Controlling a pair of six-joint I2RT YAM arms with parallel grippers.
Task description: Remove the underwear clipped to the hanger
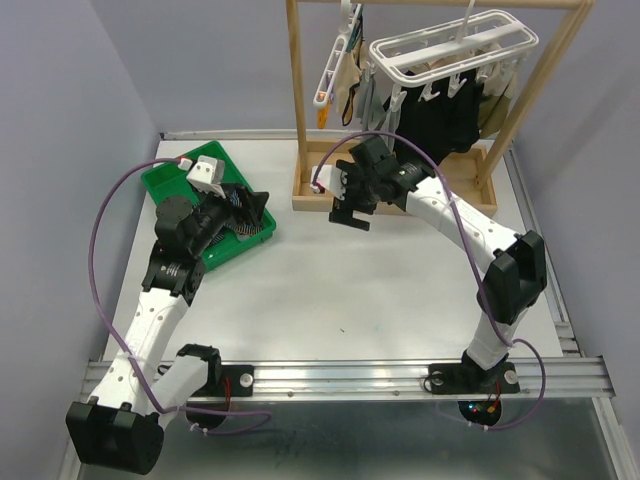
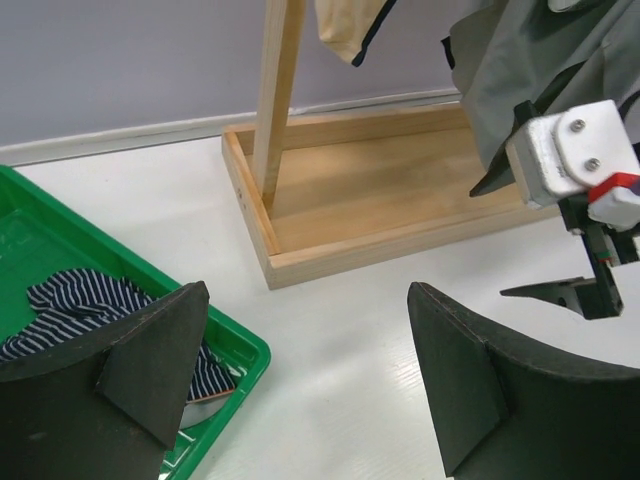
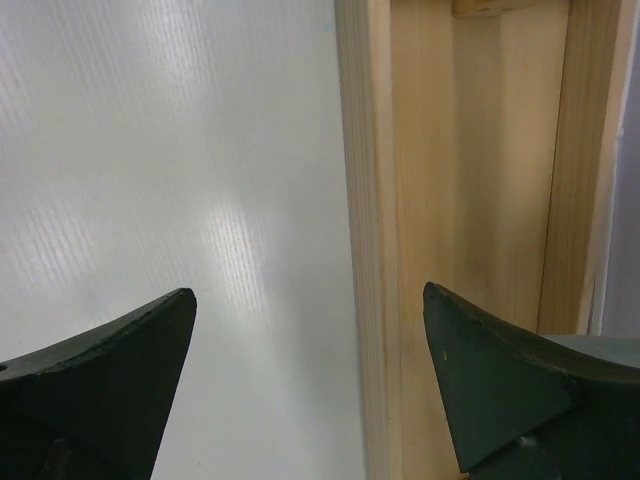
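Observation:
Several garments hang from the white clip hanger at the upper right of the top view: a grey one, a black one and an olive one. Which is underwear, I cannot tell. My right gripper is open below and left of them, in front of the grey cloth. In the right wrist view only floor and wood show between its fingers. My left gripper stands open by the green bin's right side, nothing between its fingers.
The green bin holds dark striped cloth. A wooden rack base with upright posts lies under the garments. Beside it hangs another white hanger with beige cloth. The white tabletop's middle is clear.

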